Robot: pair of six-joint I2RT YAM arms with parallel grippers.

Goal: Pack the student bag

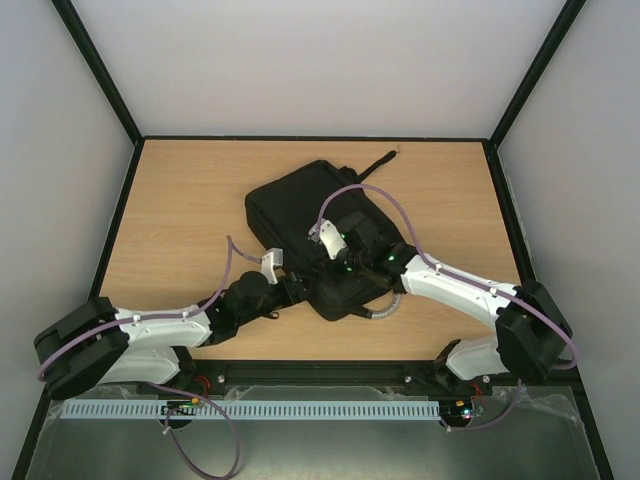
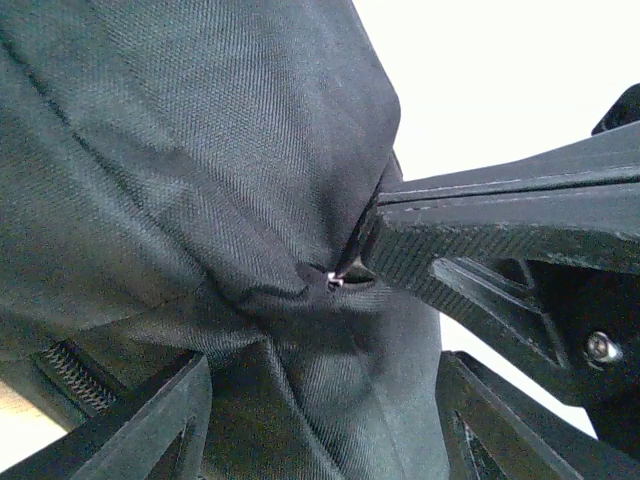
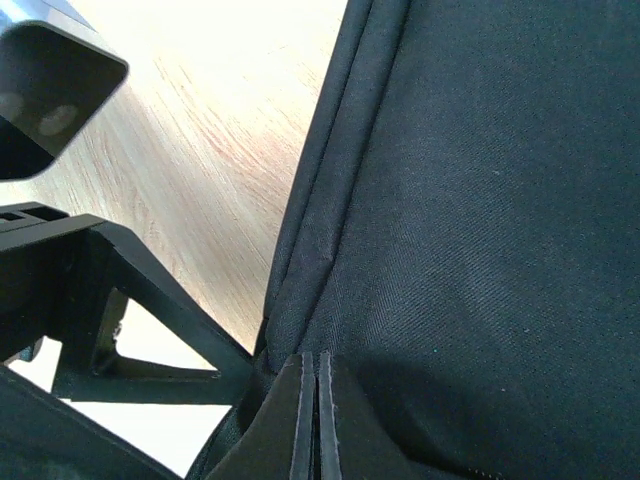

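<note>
A black fabric bag (image 1: 300, 205) lies on the wooden table, its top strap reaching back right. My left gripper (image 1: 295, 292) is at the bag's front left, part open; in the left wrist view its fingers surround folded fabric with a small zipper pull (image 2: 335, 280) and a zipper (image 2: 80, 375). My right gripper is shut at the bag's seam, its fingertips pressed together on the black cloth; whether fabric is pinched between them is unclear. In the top view it sits over the bag's middle, partly hidden by its own wrist.
The wooden table (image 1: 180, 200) is clear around the bag, mainly at left and right. Dark frame bars and white walls border it. A grey curved handle (image 1: 385, 310) sticks out at the bag's front right.
</note>
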